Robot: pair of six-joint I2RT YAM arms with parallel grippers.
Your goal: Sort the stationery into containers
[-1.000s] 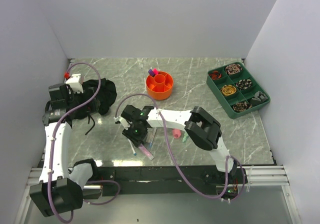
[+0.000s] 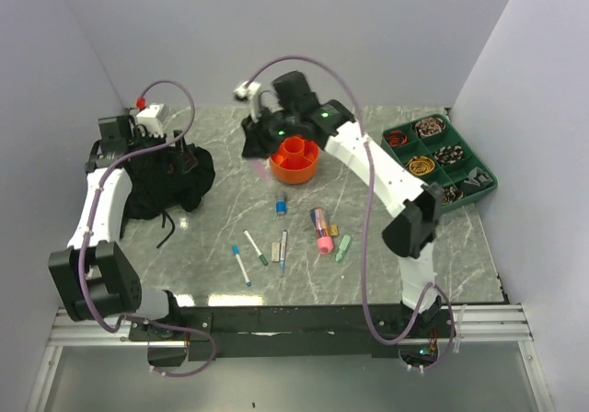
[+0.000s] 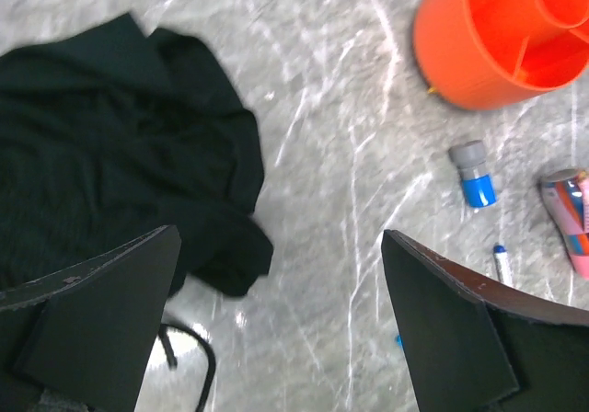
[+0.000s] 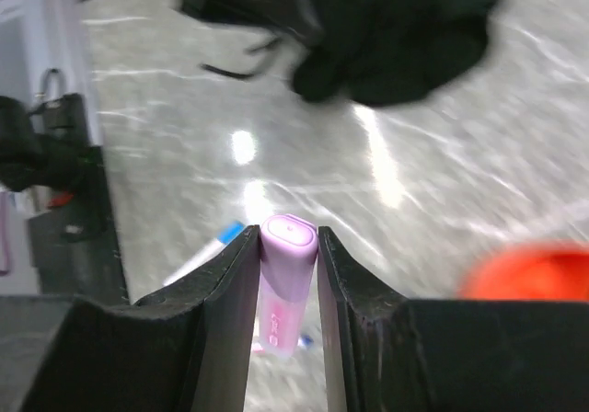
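My right gripper is shut on a pink marker point(image 4: 285, 292), raised just left of the orange organizer point(image 2: 293, 168); it looks blurred in the top view. My left gripper point(image 2: 179, 154) hangs open over the black bag point(image 3: 110, 145), nothing between its fingers. On the table lie a blue-capped bottle point(image 3: 474, 177), a pink-capped cylinder point(image 2: 322, 230), a green marker point(image 2: 343, 247), pens point(image 2: 240, 265) and small tan pieces point(image 2: 275, 252).
A green compartment tray point(image 2: 396, 159) with coiled items stands at the right. Walls bound the table at back and sides. The front left and front right of the tabletop point(image 2: 442, 256) are clear.
My right arm has swung up and back with the pink marker, from among the pens toward the orange organizer. The left arm has shifted slightly.
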